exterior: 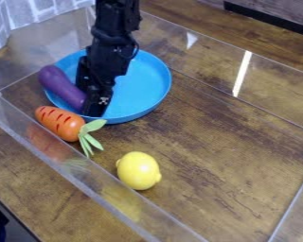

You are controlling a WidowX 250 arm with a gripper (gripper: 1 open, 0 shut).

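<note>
My black gripper (96,92) is low over the blue plate (147,81), at its left half, right beside a long purple eggplant (61,85). The eggplant lies slanted along the plate's left side, its lower end partly hidden by the gripper. I cannot tell from this view whether the fingers are open or shut, or whether they touch the eggplant. An orange carrot with green leaves (62,123) lies just outside the plate, toward the lower left. A yellow lemon (137,171) sits on the wooden surface further down.
Clear low walls border the area on the left and along the bottom. The wooden surface (230,132) to the right of the plate is bare.
</note>
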